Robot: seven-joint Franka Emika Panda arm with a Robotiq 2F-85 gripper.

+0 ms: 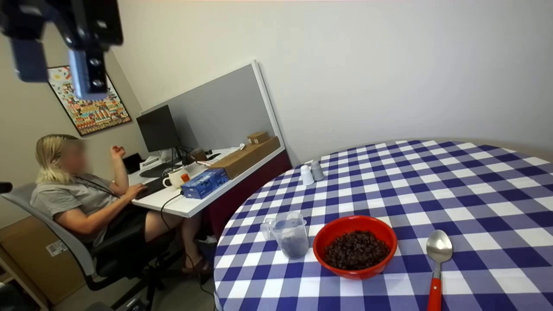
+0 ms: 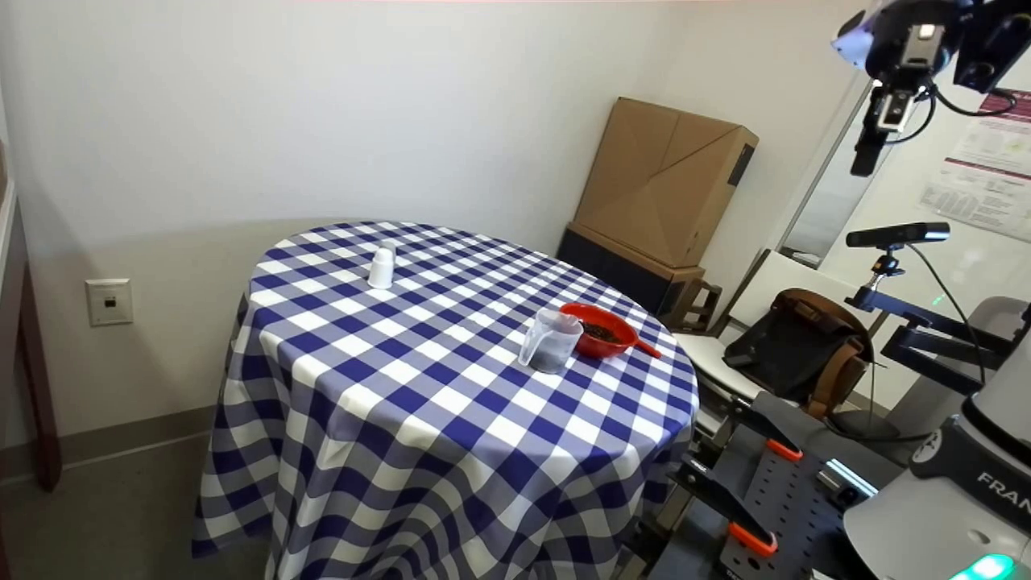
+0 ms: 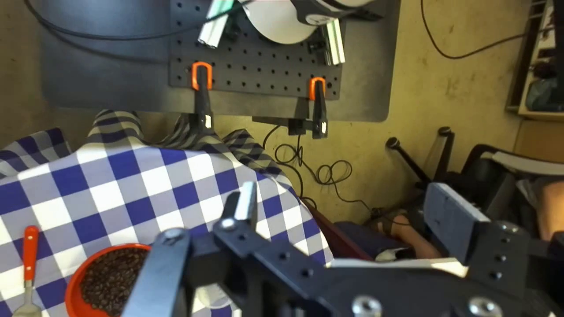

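Observation:
My gripper hangs high at the upper left of exterior view 1, its fingers apart and nothing between them. On the table stands a red bowl of dark beans. A clear measuring cup with a handle is upright beside it; its contents are hard to make out. To the bowl's right lies a spoon with a red handle. Farther back are a white shaker and a grey shaker. The wrist view catches the bowl at lower left, partly covered by a finger.
A checked blue-and-white cloth covers the round table, with wide clear space toward the back and right. Beyond it, a person sits at a desk. Orange-tipped clamps sit on the robot's mount, near the table edge.

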